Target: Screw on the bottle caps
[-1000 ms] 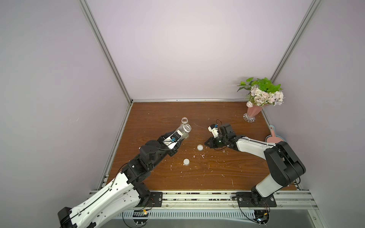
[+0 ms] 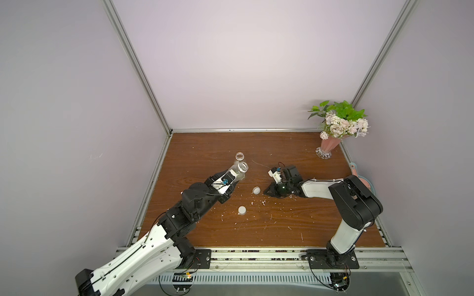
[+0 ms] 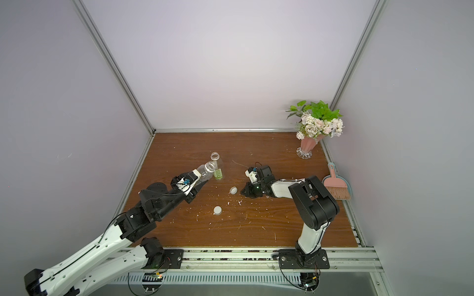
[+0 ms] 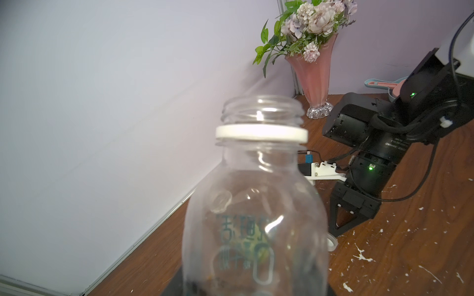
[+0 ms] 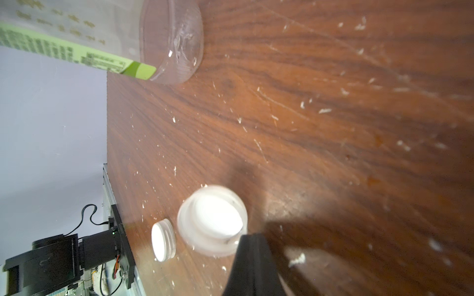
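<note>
A clear bottle (image 4: 256, 197) with a white ring below its bare threaded neck fills the middle of the left wrist view. My left gripper (image 2: 233, 178) is shut on this bottle and holds it mouth up; its fingers are mostly hidden. A second clear bottle (image 3: 217, 170) with a green label stands uncapped behind. One white cap (image 5: 212, 220) lies on the table at the tips of my right gripper, which is shut with nothing between its fingers. The tips appear to touch the cap's near rim. The other white cap (image 2: 242, 210) lies closer to the front edge.
A pink vase of flowers (image 2: 329, 144) stands at the back right corner. A blue dustpan and a pink brush (image 3: 337, 187) lie by the right wall. White scraps litter the tabletop; the back centre is free.
The right gripper has shifted slightly left and toward the front. The cap by its tips has slid a little left too. The left arm and its bottle have stayed put.
</note>
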